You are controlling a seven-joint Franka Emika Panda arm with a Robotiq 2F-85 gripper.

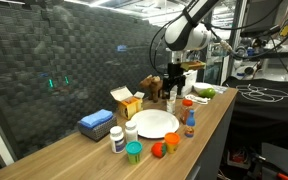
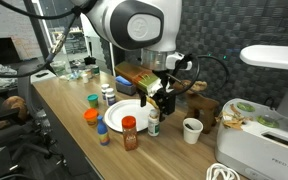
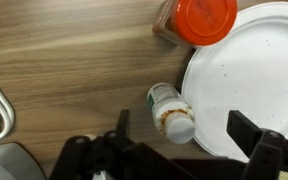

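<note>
A small white-capped bottle with a colourful label stands on the wooden counter, beside the white plate. In the wrist view my open gripper has one finger on each side of the bottle, with gaps showing on both sides. From the second exterior view, the gripper is right over the bottle, its fingertips around cap height. The first exterior view also has the gripper above that bottle, though the fingers are small there.
Close to the bottle stand a red-capped jar, a white paper cup and a blue bottle. A brown stuffed animal and a white cable lie to the right. Farther along are cups and a yellow box.
</note>
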